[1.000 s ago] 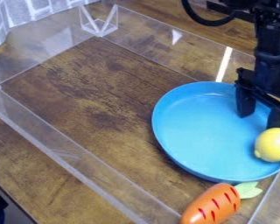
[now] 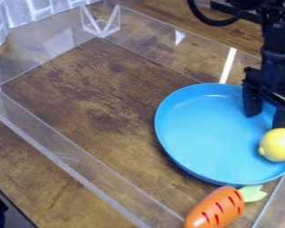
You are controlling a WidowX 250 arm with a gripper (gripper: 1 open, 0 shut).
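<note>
A blue round plate (image 2: pixel 205 134) lies on the wooden board at the right. A yellow lemon-like object (image 2: pixel 276 145) sits on its right side. The black gripper (image 2: pixel 264 107) is low at the plate's back right, just behind the yellow object; whether its fingers are open or shut is hard to tell. An orange toy carrot (image 2: pixel 213 208) with green leaves lies in front of the plate.
Clear plastic walls (image 2: pixel 74 169) edge the wooden surface (image 2: pixel 97 107), which is bare on the left and middle. A black cable arches from the arm at the top right.
</note>
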